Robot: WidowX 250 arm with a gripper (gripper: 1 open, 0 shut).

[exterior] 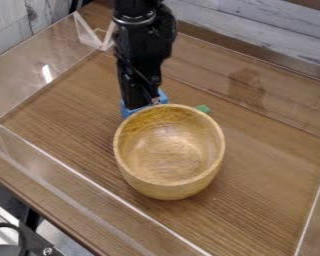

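A wooden bowl (168,160) sits on the wooden table in the lower middle. Behind its rim, at the left, lies a blue object (132,108), partly hidden. My dark gripper (144,96) hangs above the blue object, close by the bowl's back-left rim. It looks shut, with nothing visible between its fingers, though the tips are hard to make out.
A small green object (203,108) lies right behind the bowl. The table (256,200) is clear to the right and at the left. Pale walls or borders edge it at the left and back, and a cable is at the lower left.
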